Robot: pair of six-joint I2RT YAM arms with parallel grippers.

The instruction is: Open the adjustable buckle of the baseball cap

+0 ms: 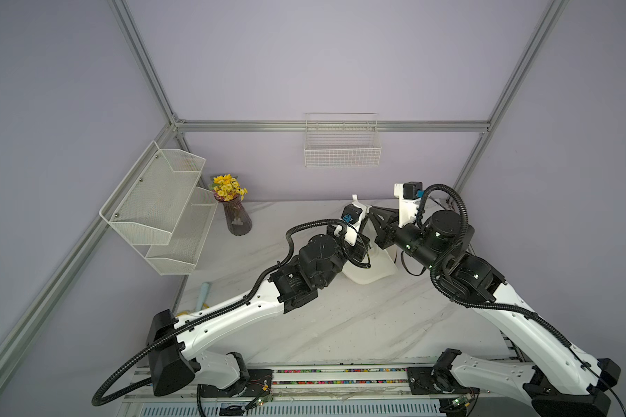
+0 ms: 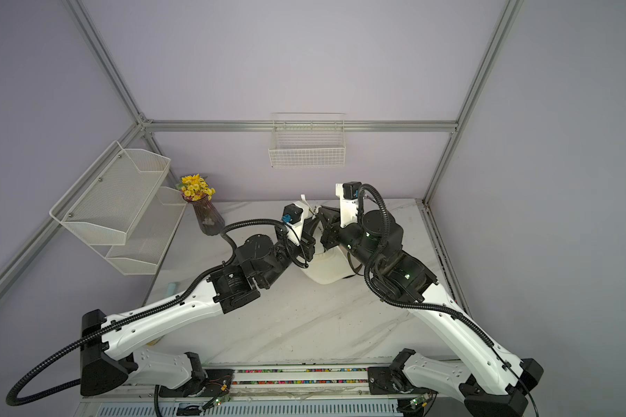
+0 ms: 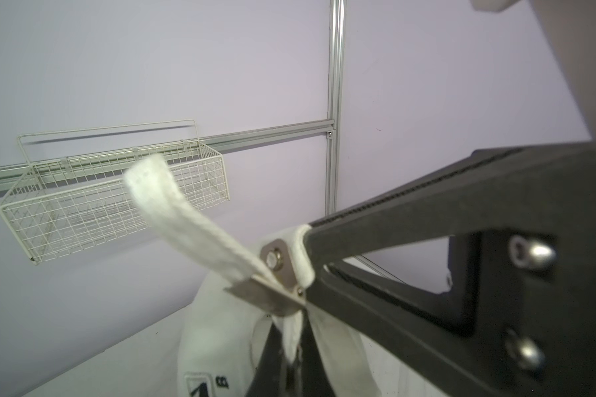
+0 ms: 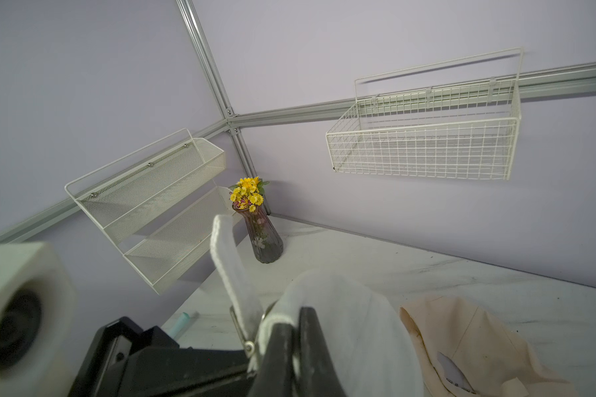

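A white baseball cap (image 1: 368, 271) hangs above the table between both grippers. In the left wrist view its strap (image 3: 185, 225) runs through a metal buckle (image 3: 263, 294), free end sticking up. My left gripper is shut on the strap below the buckle. My right gripper is shut on the white cap fabric beside the buckle, the strap end (image 4: 231, 264) standing up to its left. In both top views the arms largely hide the buckle.
A vase with yellow flowers (image 1: 236, 219) stands at the back left. Wire shelves (image 1: 153, 232) hang on the left wall, a wire basket (image 1: 340, 156) on the back wall. A beige cloth item (image 4: 463, 330) lies on the table. The table's front middle is clear.
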